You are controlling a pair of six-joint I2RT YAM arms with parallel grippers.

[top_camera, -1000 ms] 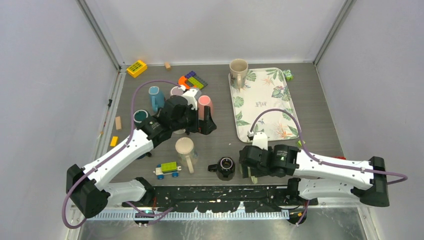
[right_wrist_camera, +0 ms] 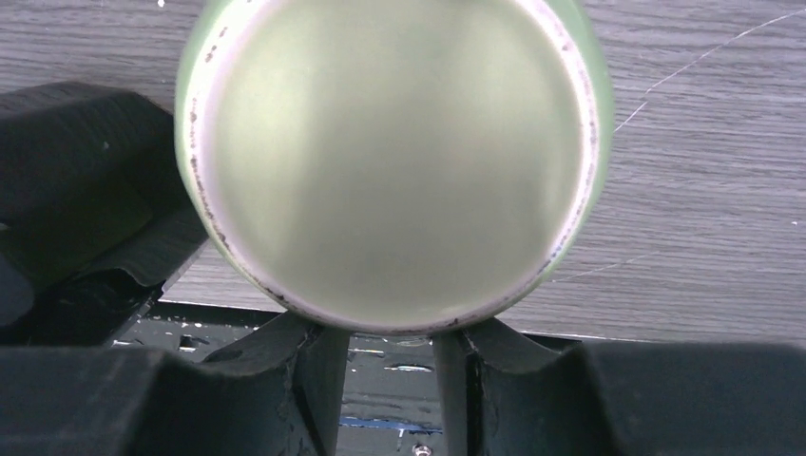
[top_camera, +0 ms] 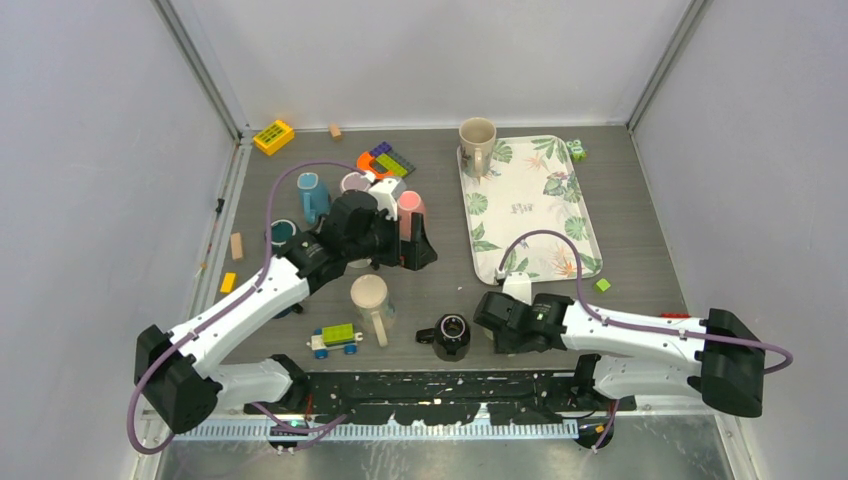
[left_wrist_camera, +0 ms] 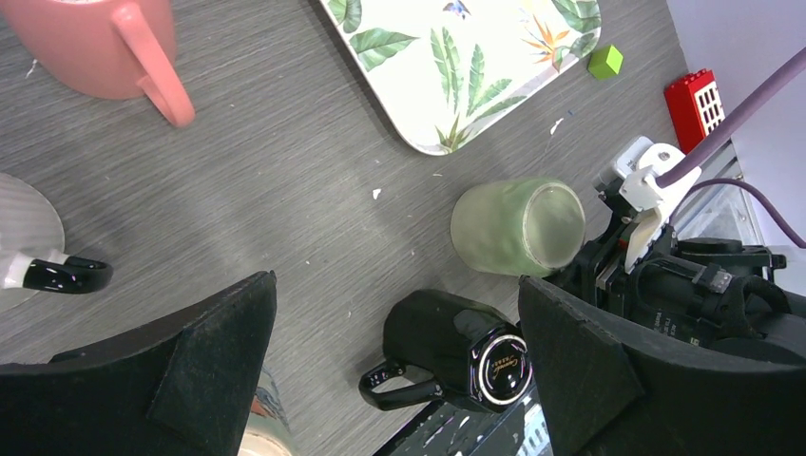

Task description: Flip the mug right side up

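Observation:
A pale green mug (left_wrist_camera: 504, 225) is on the table, mostly hidden under my right arm in the top view; the left wrist view shows its round end toward my right gripper, whose two fingers sit close at the rim of that end, part open; whether they grip it is unclear. A black mug (top_camera: 450, 338) stands just left of it, handle pointing left. My left gripper hangs open over the middle-left of the table, empty.
A floral tray (top_camera: 530, 210) holds a beige mug (top_camera: 477, 150) at the back right. Several mugs and toy blocks cluster at the left. A red brick (left_wrist_camera: 686, 109) lies at the right edge. Bare table lies between the black mug and tray.
My right arm shifted left in the top view over the last second. The left arm is nearly still.

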